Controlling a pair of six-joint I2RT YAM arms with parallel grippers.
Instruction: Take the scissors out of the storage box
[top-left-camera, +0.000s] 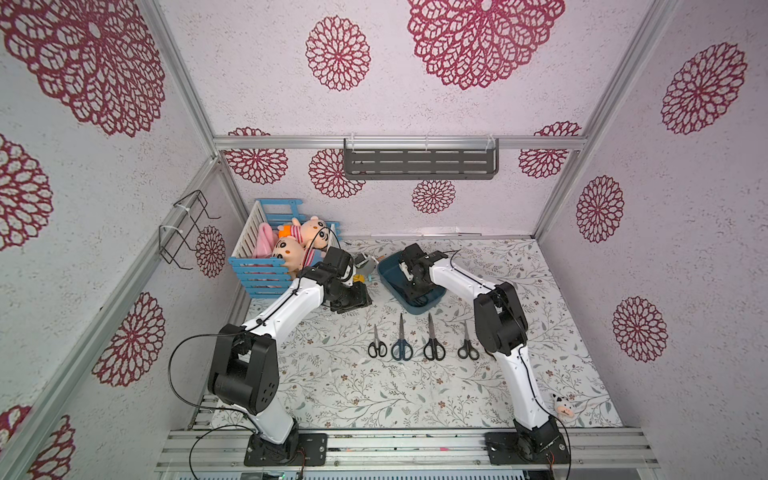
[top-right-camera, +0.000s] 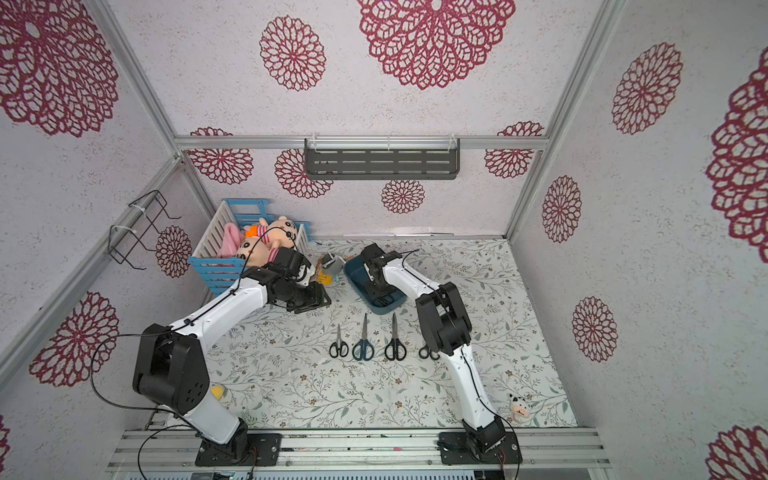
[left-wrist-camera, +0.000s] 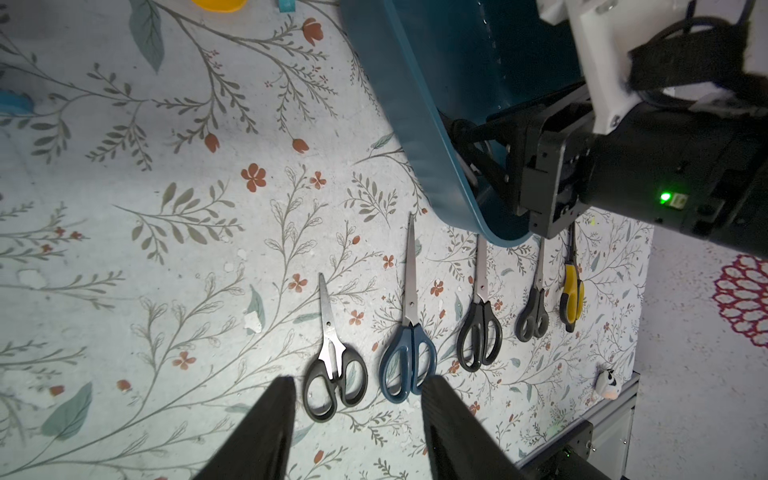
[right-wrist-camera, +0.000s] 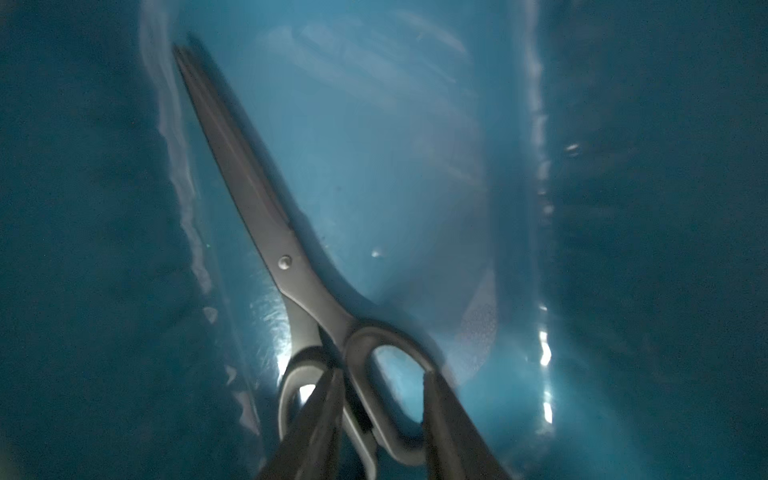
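The blue storage box (top-left-camera: 389, 269) stands at the back of the table. One pair of dark-handled scissors (right-wrist-camera: 276, 248) lies inside it, on the floor along one wall. My right gripper is down in the box with its fingers apart. One handle loop is between the fingertips, and no firm hold shows. My left gripper hangs open and empty over the table, left of the box. Outside, in front of the box, several scissors lie in a row: small black ones (left-wrist-camera: 329, 356), blue ones (left-wrist-camera: 408, 352), black ones (left-wrist-camera: 480, 324), more black ones (left-wrist-camera: 534, 308) and yellow-black ones (left-wrist-camera: 571, 292).
A blue and white crate (top-left-camera: 260, 276) with dolls (top-left-camera: 289, 252) stands at the back left. A grey item (top-left-camera: 365, 264) lies between crate and box. A small cow figure (top-left-camera: 563, 408) sits at the front right. The table's front middle is clear.
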